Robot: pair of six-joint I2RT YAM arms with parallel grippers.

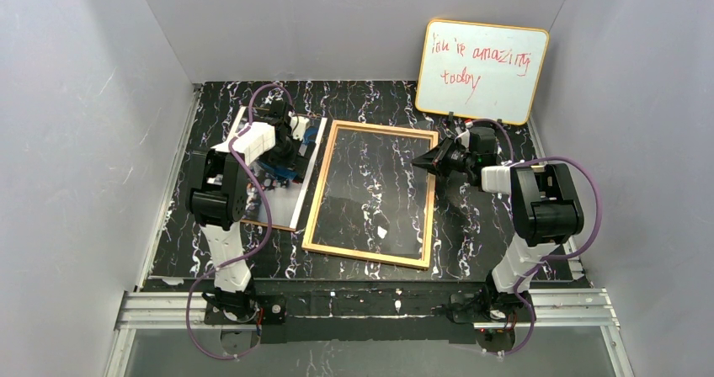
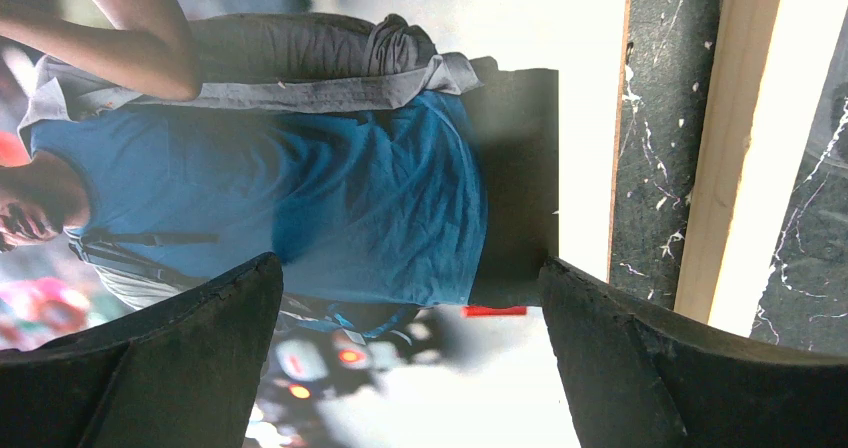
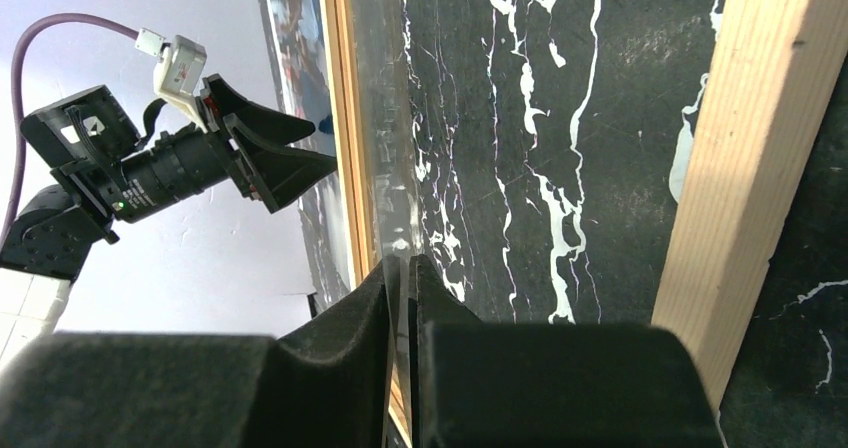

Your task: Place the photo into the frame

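The photo (image 1: pixel 286 199), with a person in a blue shirt, lies flat at the left of the table. My left gripper stands open over it, nothing between its fingers. To its right rests the empty wooden frame (image 1: pixel 313 210), dark marble showing through its opening. My right gripper is above the frame's right rail (image 3: pixel 745 168), shut on the edge of a clear sheet (image 3: pixel 385 88). That sheet looks raised, seen almost edge-on in the right wrist view. Its outline is hard to make out from above.
A whiteboard (image 1: pixel 482 72) with red writing leans at the back right, close behind the right arm. A narrow strip of marble (image 2: pixel 650 168) separates photo and frame. Bare table lies right of the frame, and grey walls close in both sides.
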